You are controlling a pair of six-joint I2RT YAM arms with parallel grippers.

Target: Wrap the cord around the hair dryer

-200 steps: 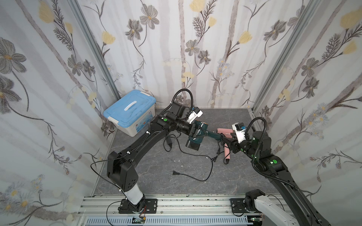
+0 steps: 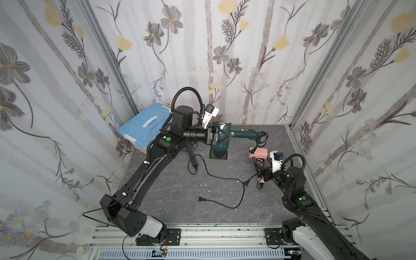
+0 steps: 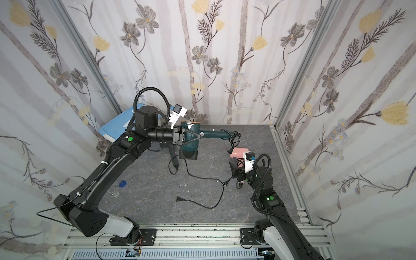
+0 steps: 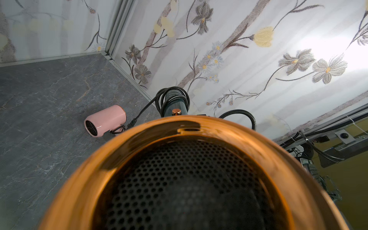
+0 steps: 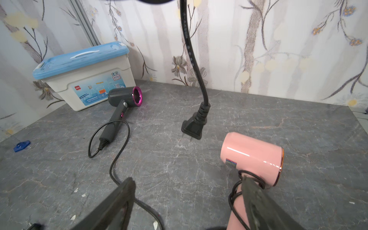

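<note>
My left gripper (image 2: 220,136) is shut on the teal hair dryer (image 2: 220,149), holding it aloft; in the left wrist view its copper rear rim (image 4: 203,122) hides the fingers. Several cord loops (image 4: 164,94) sit round the handle's far end, and the plug (image 5: 194,124) hangs from them. My right gripper is open below and right of it, fingers (image 5: 260,203) beside the pink hair dryer (image 5: 251,151), which lies on the table with cord round its handle. Nothing shows held in it.
A dark grey hair dryer (image 5: 117,118) lies with loose cord near the lidded box (image 5: 82,84) at the back left. A blue object (image 3: 122,183) lies at the left. The table's middle front (image 2: 173,195) is mostly clear.
My left gripper has risen toward the back left with the teal dryer, lifting its coiled cord away from my right gripper, which has moved down and toward the front.
</note>
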